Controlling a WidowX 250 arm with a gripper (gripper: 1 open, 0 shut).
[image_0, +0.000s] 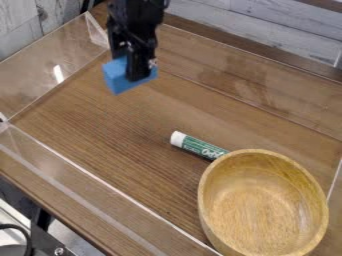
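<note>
A blue block (127, 78) is held up near the back left of the wooden table, in my gripper (131, 62), which is shut on it. The dark arm reaches down to it from the top of the view and partly hides it.
A green and white tube (199, 145) lies at the middle right, beside a large tan round bowl (262, 228) at the front right. The middle and left of the tabletop (120, 150) are bare. Clear side panels and white boards edge the table.
</note>
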